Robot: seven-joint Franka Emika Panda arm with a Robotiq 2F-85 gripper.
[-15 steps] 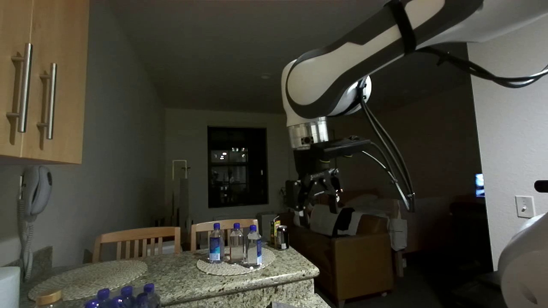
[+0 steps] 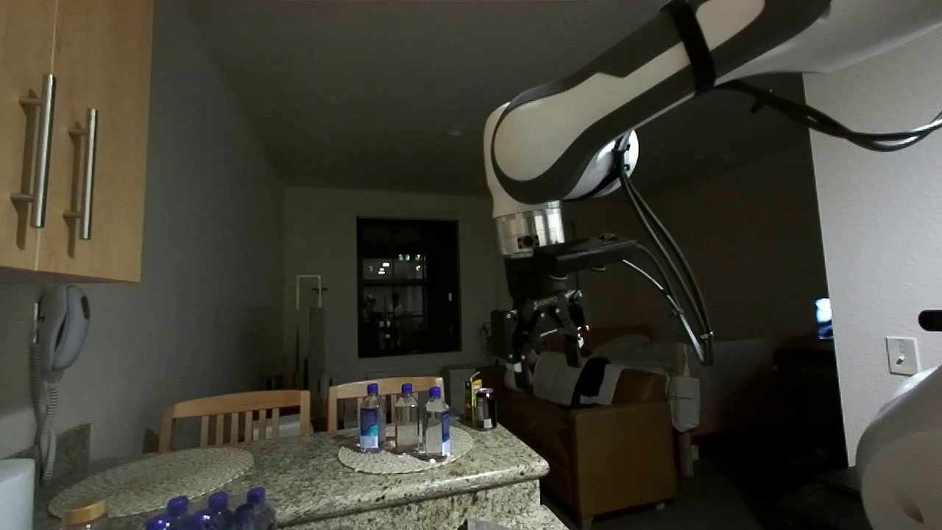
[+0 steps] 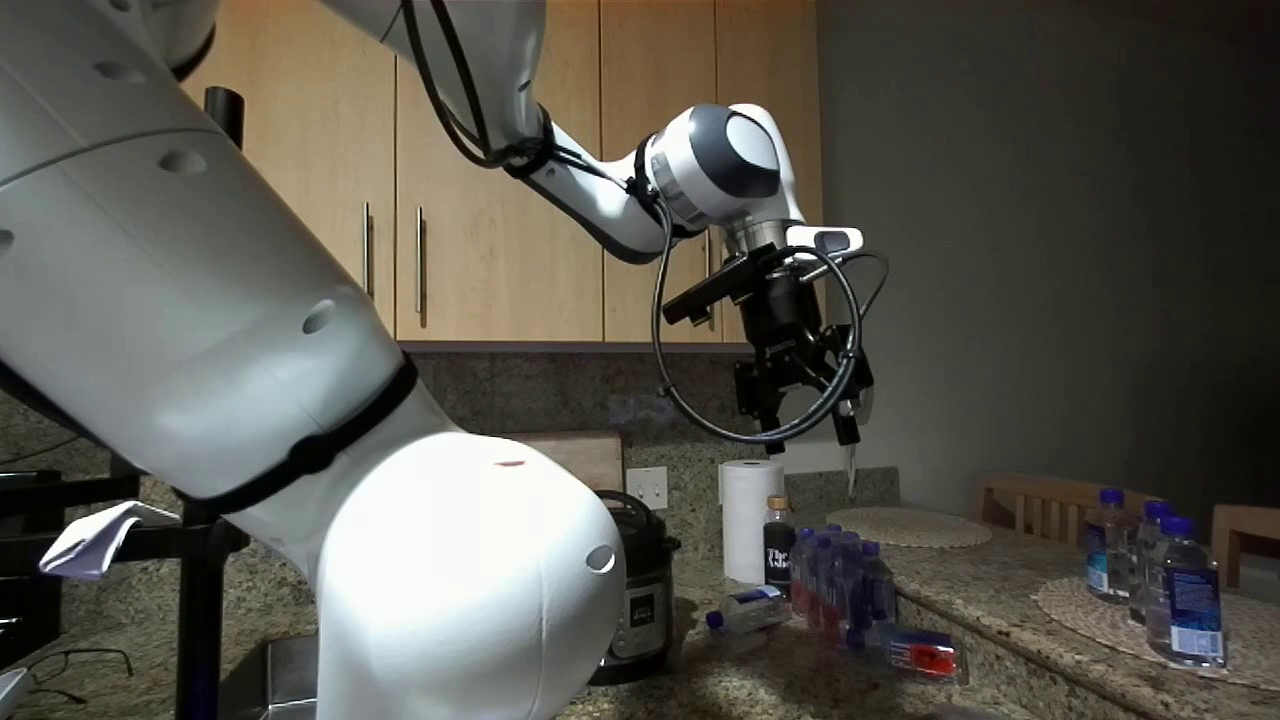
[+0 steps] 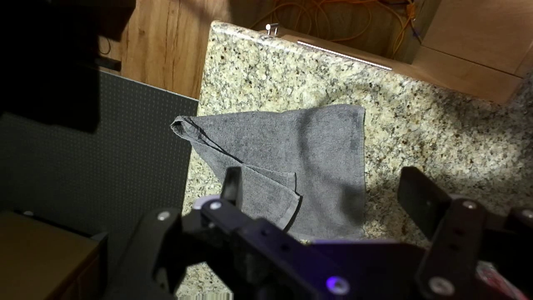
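Note:
A grey towel point(image 4: 330, 155) lies on the granite counter in the wrist view, its left side folded over and one corner sticking out past the counter's left edge. High above it hangs my gripper, its two fingers spread wide with only air between them. The gripper point(image 2: 549, 358) also shows in exterior view 1, pointing down in front of the dark room. From the other side, exterior view 2 has the gripper point(image 3: 811, 438) above the counter level, partly crossed by a looping cable. In exterior view 1 only a small grey patch shows at the bottom edge.
Three water bottles point(image 2: 406, 419) stand on a woven mat on the raised counter, with a dark can point(image 2: 485, 409) nearby. More bottles point(image 3: 840, 582), a paper towel roll point(image 3: 746, 522) and a pressure cooker point(image 3: 642, 600) occupy the lower counter. Bare granite point(image 4: 424, 135) borders the towel's right side.

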